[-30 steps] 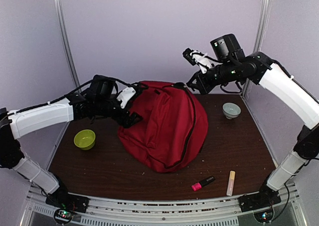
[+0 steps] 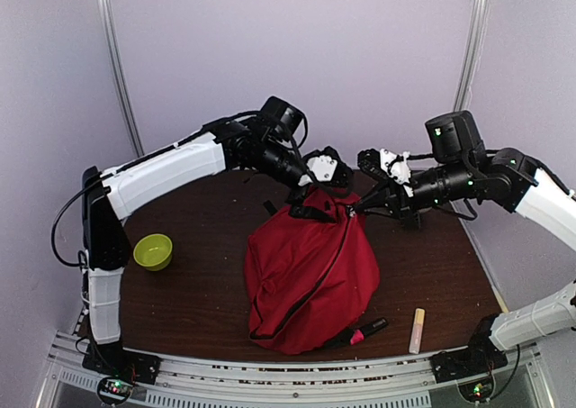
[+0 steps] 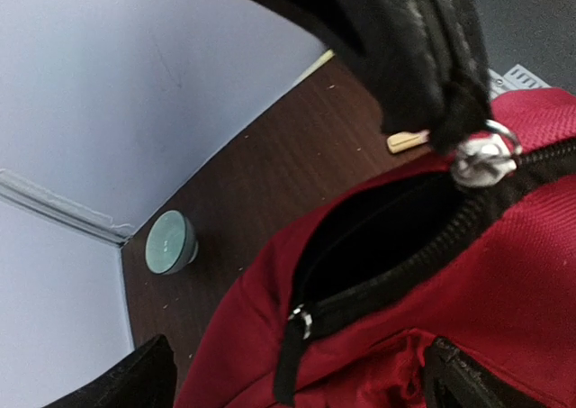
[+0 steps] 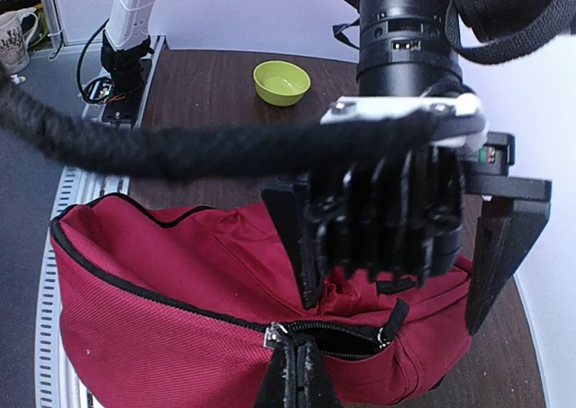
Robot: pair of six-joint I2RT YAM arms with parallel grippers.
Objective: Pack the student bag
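The red bag [image 2: 310, 273] stands mid-table, its black zipper parted in a short gap near the top. My right gripper is shut on the metal zipper pull [image 3: 484, 160] at one end of that gap. At the other end sits a second zipper slider [image 3: 301, 321]. My left gripper is open, reaching over the bag's top, with red fabric below and between its fingers. A black-and-pink marker [image 2: 358, 333] lies against the bag's near edge, partly covered. Beside it is a pale yellow marker [image 2: 417, 331].
A yellow-green bowl [image 2: 153, 251] stands on the left of the table. The pale blue bowl is on the right side, hidden by the right arm in the top view. Bare wood [image 2: 193, 300] lies left of the bag.
My left gripper has swung right and over the bag's top. The right gripper and the bag's top came nearer the front; the bag's lower edge now covers part of the pink marker.
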